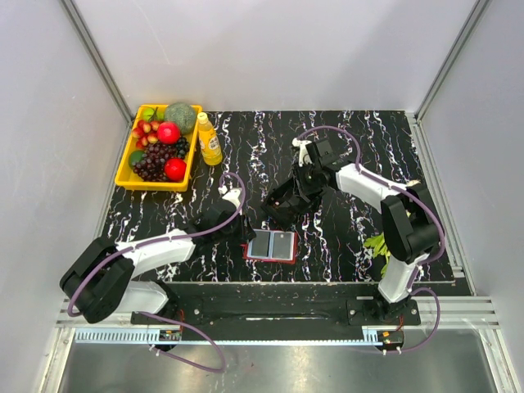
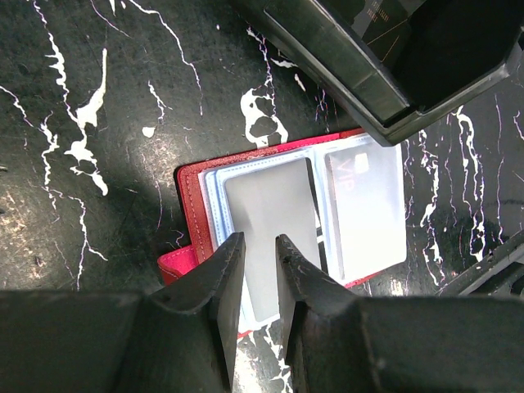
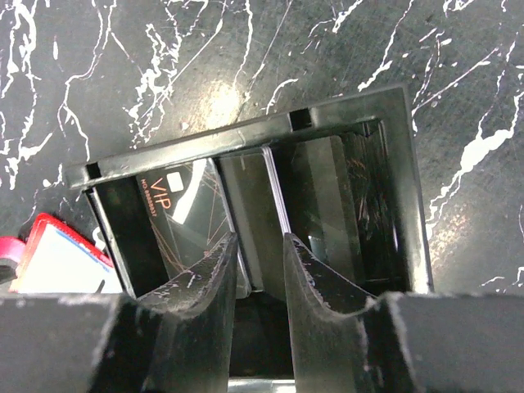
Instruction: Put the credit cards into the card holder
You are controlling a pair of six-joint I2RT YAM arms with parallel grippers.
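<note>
A red card holder (image 2: 193, 213) with clear sleeves lies open on the black marble table; a card marked VIP shows in its right sleeve (image 2: 360, 205). Over the left sleeve my left gripper has its fingertips part open, near the sleeve's left edge. Behind the holder, a black open box (image 3: 401, 188) holds dark cards, one marked VIP (image 3: 180, 213). My right gripper is open above this box, with the cards below its fingers; whether the fingertips touch them I cannot tell.
A yellow fruit basket (image 1: 126, 176) stands at the back left beside a yellow bottle (image 1: 210, 143). Something yellow-green (image 1: 375, 244), partly hidden by the right arm, lies at the right. Bare table shows between bottle and box.
</note>
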